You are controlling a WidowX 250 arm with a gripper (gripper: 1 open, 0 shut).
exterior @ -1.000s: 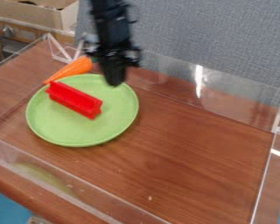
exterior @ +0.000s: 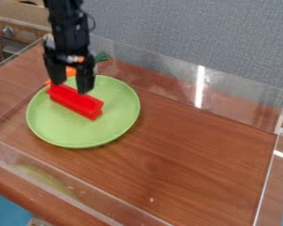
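Note:
My black gripper hangs open over the left side of the green plate, its fingers around or just above the near region of the orange carrot and the upper end of a red block. The red block lies slanted on the plate. The orange carrot, with a green top, is behind the block at the plate's back edge, largely hidden by the gripper. Whether the fingers touch either thing I cannot tell.
The wooden table is clear to the right and front of the plate. Transparent walls edge the table, with a grey padded wall behind. A cardboard box sits beyond the back left corner.
My gripper has moved left and down from above the plate's back right to over the red block and carrot. The plate and block look unmoved.

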